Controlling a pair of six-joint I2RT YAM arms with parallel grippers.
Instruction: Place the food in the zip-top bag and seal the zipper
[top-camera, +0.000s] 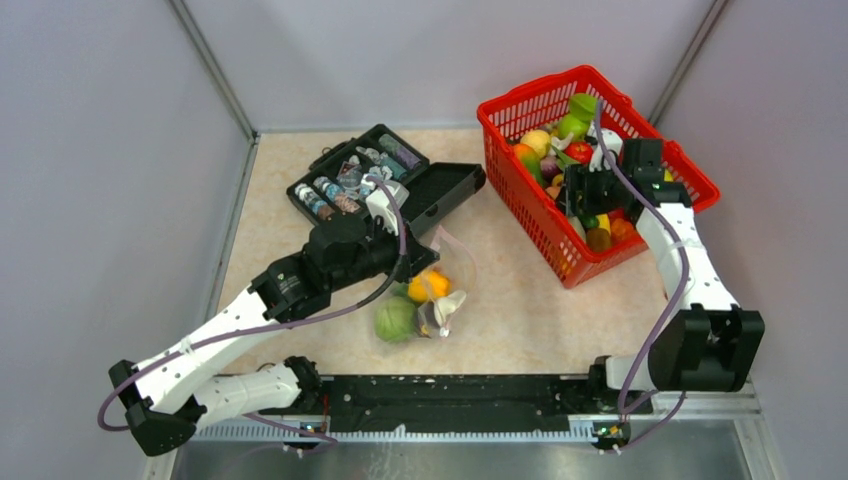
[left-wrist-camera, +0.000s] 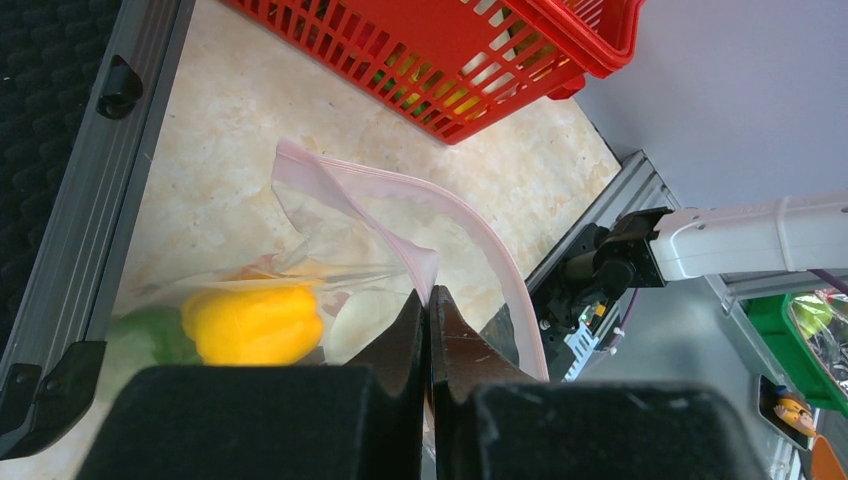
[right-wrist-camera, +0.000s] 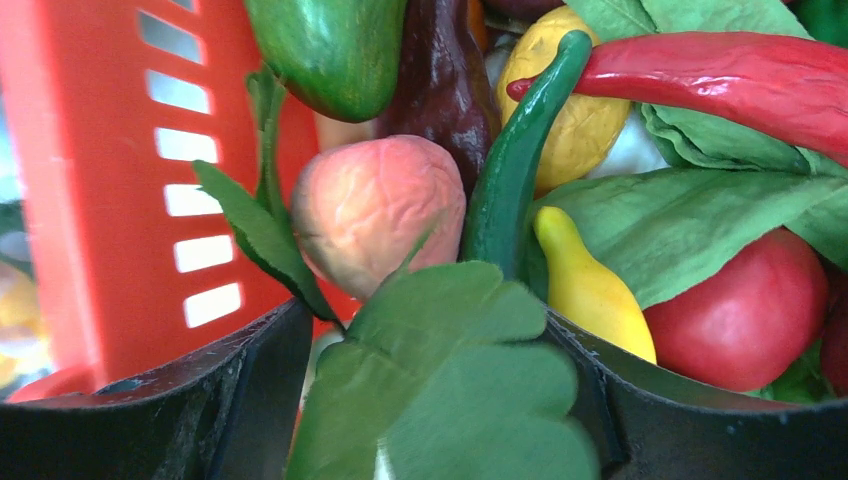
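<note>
A clear zip bag (left-wrist-camera: 470, 225) with pink rim holds a yellow pepper (left-wrist-camera: 250, 325), something green and white items; a cabbage (top-camera: 395, 318) is at its lower end. My left gripper is shut on the bag's rim, the bag's mouth hanging open. My right gripper (top-camera: 580, 185) is down inside the red basket (top-camera: 530, 220), open around a green leaf (right-wrist-camera: 430, 380) in the foreground, above a peach (right-wrist-camera: 380, 210), dark green chili (right-wrist-camera: 515, 170), yellow squash (right-wrist-camera: 590, 290) and red tomato (right-wrist-camera: 735, 315). Whether it touches the leaf is unclear.
A black open case (top-camera: 445, 195) with bottles stands at the back left, close to the left gripper. The table (top-camera: 530, 320) is clear right of the bag and in front of the basket.
</note>
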